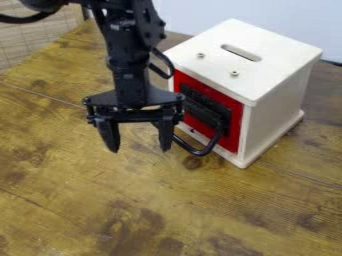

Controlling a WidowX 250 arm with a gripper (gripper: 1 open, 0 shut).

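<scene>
My black gripper (138, 135) hangs open above the wooden table, its fingers pointing down and apart with nothing between them. Right of it stands a white box (269, 90) with a slot and two small knobs on top and a red front panel (238, 150) holding a black insert with a dark bar. A black loop, a handle or cable, curves low at the box's front, just right of the gripper.
The wooden table (94, 210) is clear in front and to the left. A woven mat (27, 40) lies beyond the far left edge, and a pale wall stands behind the box.
</scene>
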